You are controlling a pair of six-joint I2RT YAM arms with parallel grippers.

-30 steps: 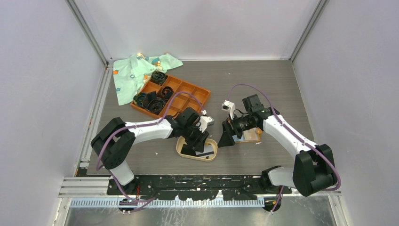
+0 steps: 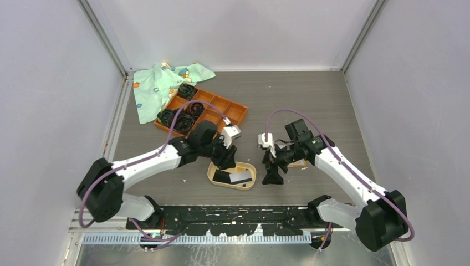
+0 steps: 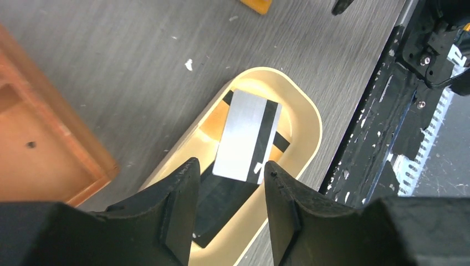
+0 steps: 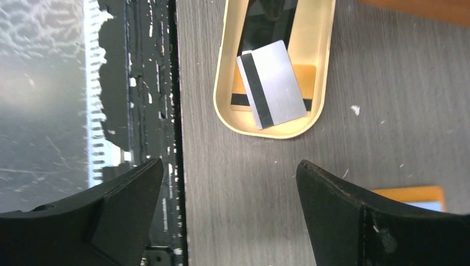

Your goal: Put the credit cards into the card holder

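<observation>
A cream oval tray (image 2: 211, 178) at the front centre holds the cards. Uppermost lies a silver card (image 3: 243, 133) with a black stripe, tilted across an orange card (image 4: 304, 76) and a black card (image 3: 224, 197). Over the tray's far left side is my left gripper, its fingers apart and empty, above the cards. My right gripper is wide open, just right of the tray, over bare table. An orange-edged flat piece (image 4: 413, 194), perhaps the card holder, is partly hidden by the right arm.
Behind the left arm stands an orange compartment box (image 2: 235, 111) with several black cable coils. A patterned cloth (image 2: 148, 94) lies at the back left. The table's back right is clear.
My left gripper has drawn back up and left from over the silver card, which stays in the tray. My right gripper has moved toward the front edge and slightly right.
</observation>
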